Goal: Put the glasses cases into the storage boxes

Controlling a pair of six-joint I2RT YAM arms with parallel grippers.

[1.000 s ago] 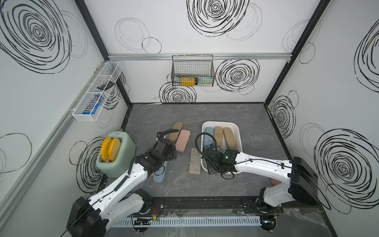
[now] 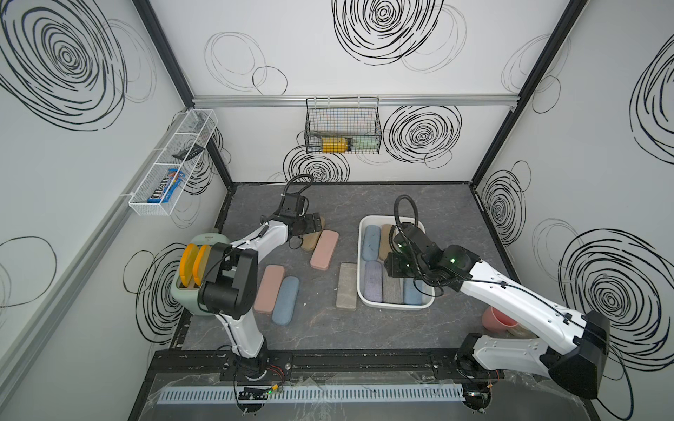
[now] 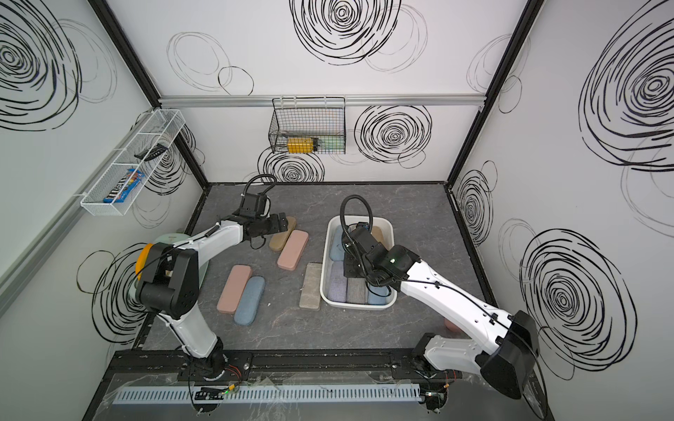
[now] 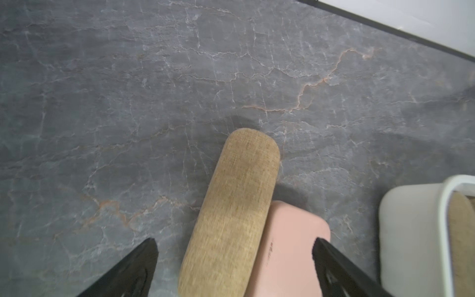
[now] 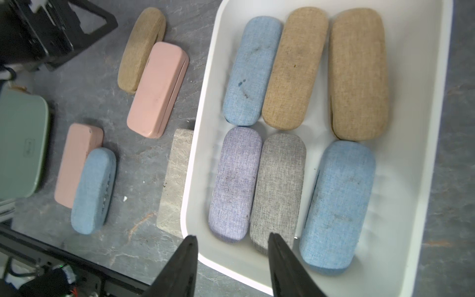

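Observation:
The white box (image 5: 434,148) holds several blue, tan, lavender and grey glasses cases, including a lavender one (image 5: 234,183). My right gripper is part open above its near end, nothing seen between the fingers. Outside, left of the box, lie two pink cases (image 2: 323,249) (image 2: 269,287), a blue case (image 2: 285,300), a beige case (image 2: 347,285) and a tan case (image 4: 232,212). My left gripper hangs open over the tan case, which lies against a pink one in the left wrist view.
A green toaster-like object (image 2: 189,298) with yellow slices stands at left, behind my left arm. A pink container (image 2: 495,319) sits at front right. Wire baskets (image 2: 342,126) (image 2: 158,189) hang on the walls. The back of the table is clear.
My left gripper has moved toward the back, over the tan case. My right gripper has risen and shifted back and right over the box.

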